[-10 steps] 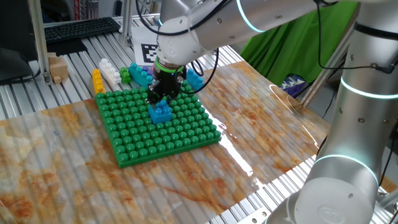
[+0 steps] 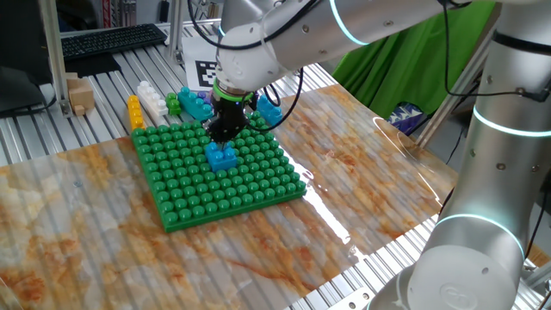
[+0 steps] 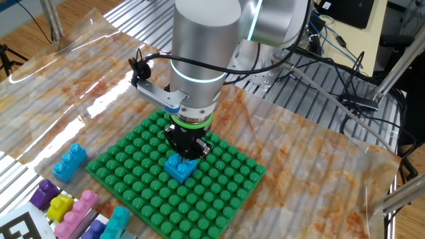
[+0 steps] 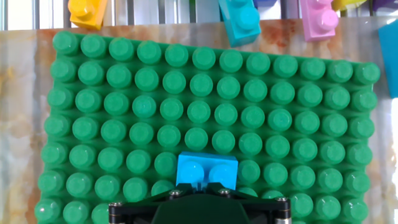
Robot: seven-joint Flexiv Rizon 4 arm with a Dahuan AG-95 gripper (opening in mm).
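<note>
A small blue brick (image 2: 221,158) sits on the studs of the green baseplate (image 2: 176,220), near its middle. Right above the brick is my gripper (image 2: 221,144), pointing down with its black fingers drawn together. Exterior view 2 has the gripper (image 3: 184,157) at the top of the blue brick (image 3: 179,170). In the wrist view the fingertips meet near the brick's two studs, and the black gripper body hides the brick's near side. Nothing shows clearly between the fingers. Whether the tips touch the brick cannot be made out.
Loose bricks lie beyond the plate's far edge: an orange one (image 4: 87,12), a teal one (image 4: 241,22), a pink one (image 4: 319,18) and others. Another blue brick (image 3: 69,163) lies off one corner of the plate. The marbled sheet (image 2: 77,232) around the plate is mostly bare.
A second ago the fingers looked spread wider above the blue brick; they have come together since. The brick and plate look unmoved.
</note>
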